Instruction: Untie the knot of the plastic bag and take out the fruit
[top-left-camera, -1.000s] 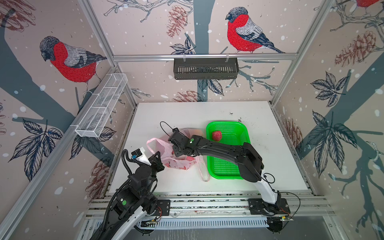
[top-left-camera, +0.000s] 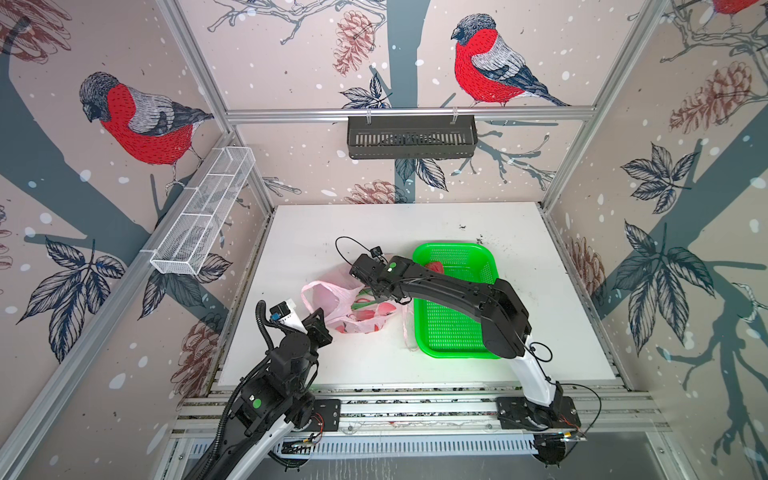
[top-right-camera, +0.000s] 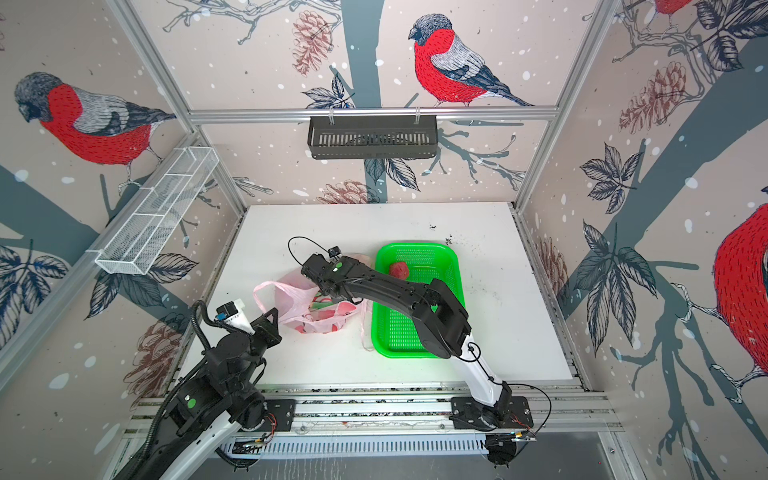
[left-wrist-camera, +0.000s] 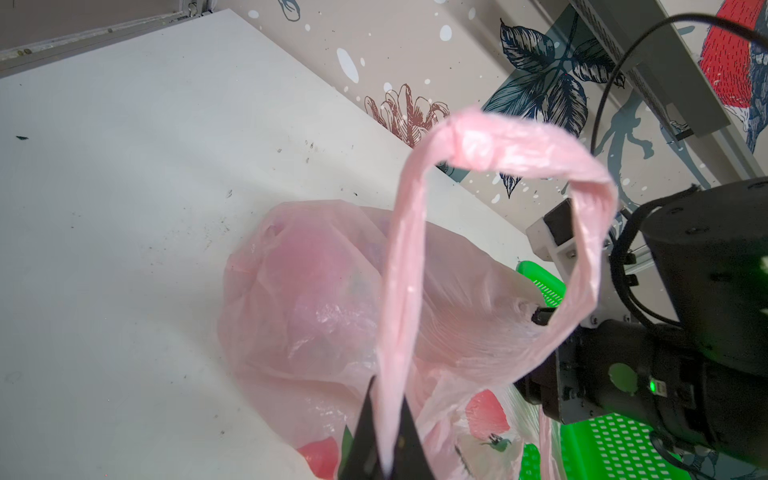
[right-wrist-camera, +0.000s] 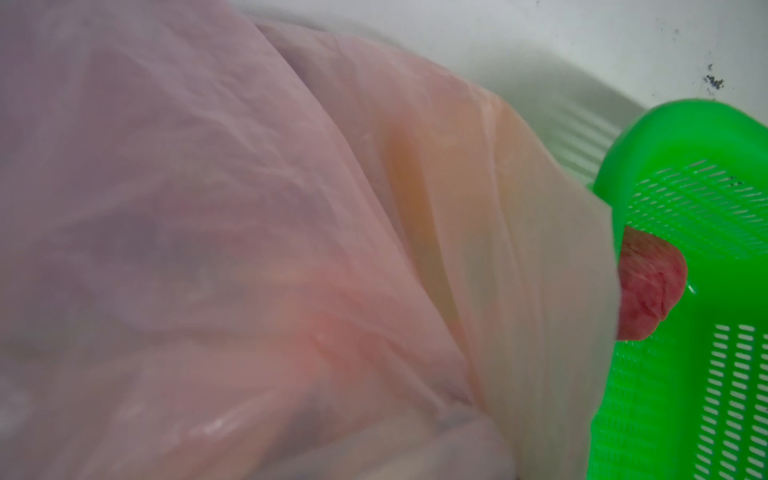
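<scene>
The pink translucent plastic bag (top-left-camera: 328, 302) lies on the table, its mouth spread. My left gripper is shut on a handle of the bag, which loops up above its fingers in the left wrist view. My right arm (top-left-camera: 448, 288) reaches across the basket into the bag; its fingers are hidden by plastic, so what they hold does not show. Bag film (right-wrist-camera: 240, 240) covers most of the right wrist view, with a blurred orange-yellow shape (right-wrist-camera: 424, 192) behind it. A red fruit (top-right-camera: 399, 270) rests in the green basket (top-right-camera: 406, 344).
The basket stands directly right of the bag, and the right forearm spans it. Bare table (top-left-camera: 544, 320) lies to the basket's right. A wire shelf (top-left-camera: 200, 208) hangs at the left, a dark rack (top-left-camera: 412, 137) at the back.
The right arm's wrist has shifted to the right inside the bag. My left gripper and the handle have drifted slightly right too. The forearm now covers part of the red fruit.
</scene>
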